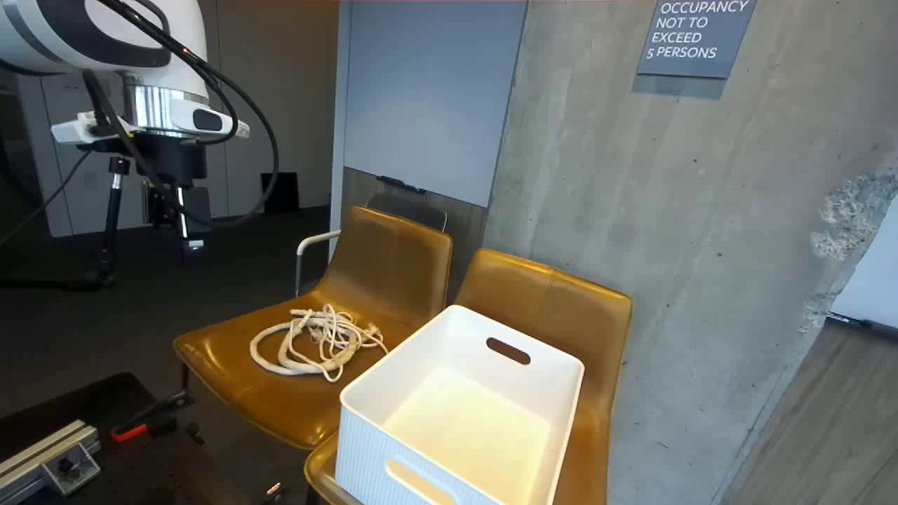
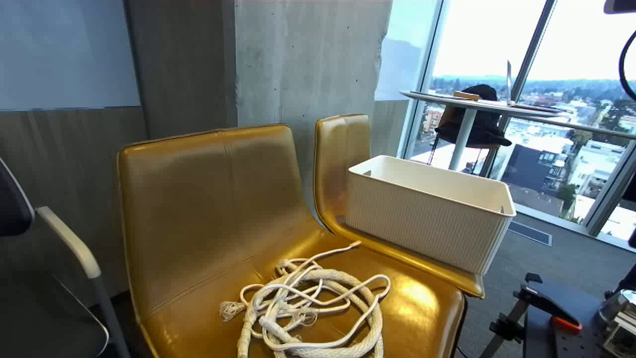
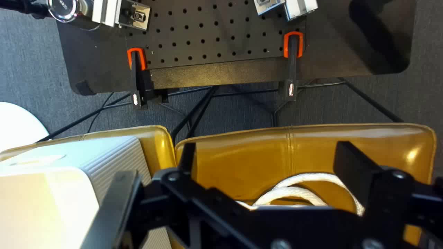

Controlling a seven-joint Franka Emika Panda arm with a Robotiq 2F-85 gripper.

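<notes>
White ropes [image 1: 313, 344] lie in a loose tangle on the seat of one tan chair [image 2: 197, 221]; thick and thin strands are mixed, with frayed ends in exterior view 2. Beside it, a second tan chair [image 1: 547, 294] bears an empty white bin [image 1: 459, 404] with ribbed sides and handle slots. My gripper is open, its fingers wide apart with nothing between them. It hangs well above the seats. In the wrist view the gripper's body covers much of the ropes [image 3: 297, 190], and the bin [image 3: 120, 159] shows at lower left.
A black perforated work table [image 3: 216, 72] with red-tipped clamps [image 3: 293, 45] and metal fixtures stands in front of the chairs. A concrete wall [image 1: 715, 252] rises behind them. An armchair [image 2: 65, 232] is at the left in exterior view 2.
</notes>
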